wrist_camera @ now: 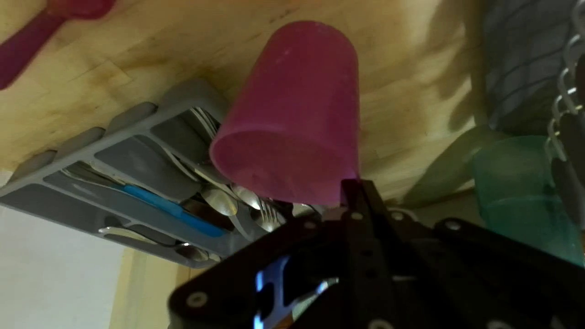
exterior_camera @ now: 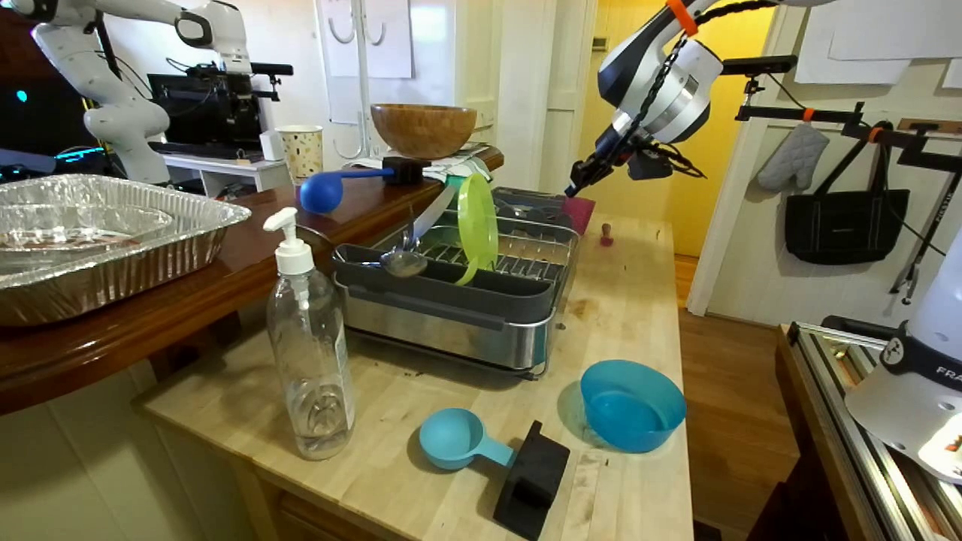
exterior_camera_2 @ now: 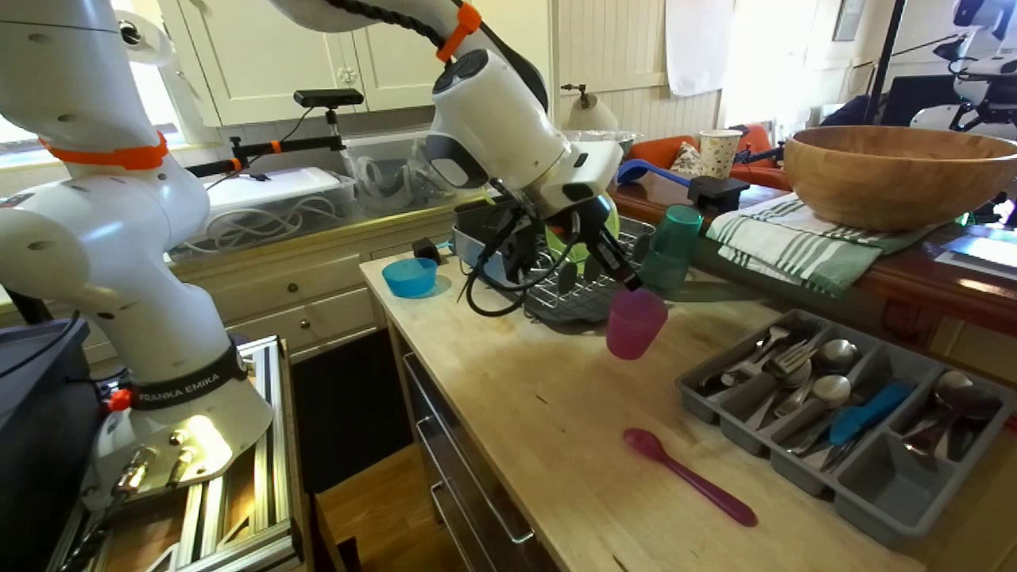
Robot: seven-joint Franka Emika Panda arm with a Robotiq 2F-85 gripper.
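A translucent pink cup (wrist_camera: 299, 104) hangs tilted at my fingertips in the wrist view, its mouth toward the camera. My gripper is shut at the cup's rim, with the thin wall apparently pinched between the fingers. From the second exterior view, the gripper (exterior_camera_2: 633, 283) meets the upper edge of the cup (exterior_camera_2: 636, 324) above the wooden counter. In the first exterior view the cup (exterior_camera: 579, 215) is partly hidden behind the dish rack, just below my gripper (exterior_camera: 570, 190).
A grey cutlery tray (exterior_camera_2: 863, 467) and a dark pink spoon (exterior_camera_2: 691, 477) lie on the counter. The dish rack (exterior_camera: 451, 288) holds a lime-green item (exterior_camera: 478, 225). A green cup (exterior_camera_2: 672, 248) hangs upside down on the rack's edge. Bare counter lies around the spoon.
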